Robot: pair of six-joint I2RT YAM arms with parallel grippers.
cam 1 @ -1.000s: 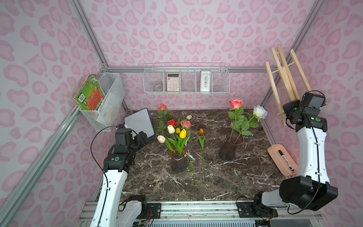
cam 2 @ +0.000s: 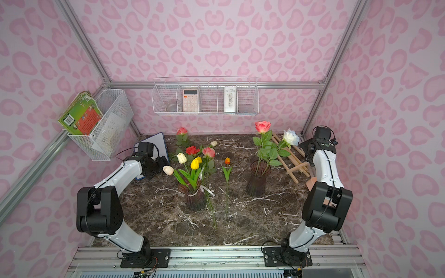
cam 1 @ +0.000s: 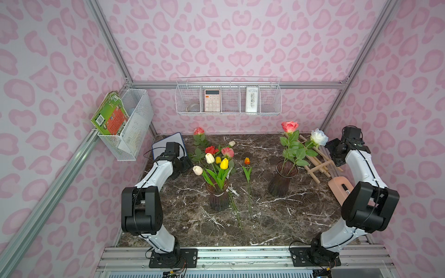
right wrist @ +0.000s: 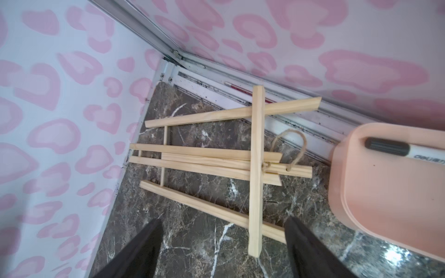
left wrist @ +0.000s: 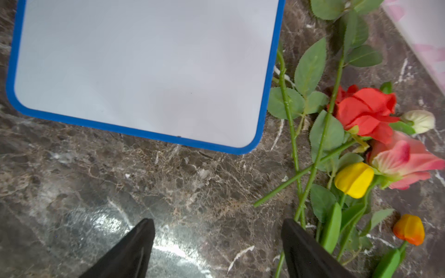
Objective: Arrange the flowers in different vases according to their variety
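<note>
The left vase (cam 1: 219, 201) holds white and yellow tulips. The right vase (cam 1: 278, 184) holds a pink rose (cam 1: 289, 126) and a white rose (cam 1: 319, 137). Loose flowers lie beside and behind the left vase: a red rose (left wrist: 366, 111), a pink rose (left wrist: 401, 159), a yellow tulip (left wrist: 354, 180) and an orange tulip (left wrist: 408, 229). My left gripper hangs open over the table near the whiteboard, left of these flowers, with nothing between its fingers. My right gripper is open above a wooden stand lying at the back right corner, holding nothing.
A whiteboard (left wrist: 139, 60) lies at the back left. The wooden stand (right wrist: 255, 194) lies beside a pink tray (right wrist: 343, 194) with a marker at the right. Wire baskets hang on the back and left walls. The front middle of the table is mostly clear.
The wooden stand came down from raised at the right corner to lying on the table, and my right gripper moved down with it, now apart. My left arm shifted toward the back right.
</note>
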